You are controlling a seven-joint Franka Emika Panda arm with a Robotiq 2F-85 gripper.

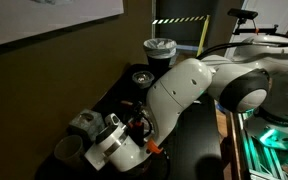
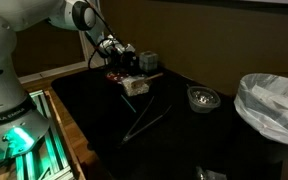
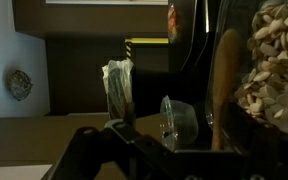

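Note:
My gripper shows as dark shapes along the bottom of the wrist view, its fingers apart and only partly lit. A wooden spoon runs up and down the right side of that view, its lower end close to the right finger; contact cannot be made out. Beyond it a clear container holds many pale shelled pieces. In exterior view 2 the spoon lies across the container, near the arm's end. The arm hides the gripper's fingertips in exterior view 1.
A red bowl sits beside the container, with a grey box behind. Tongs and a teal item lie in front. A clear bowl and a lined bin stand to the right, with bare table between.

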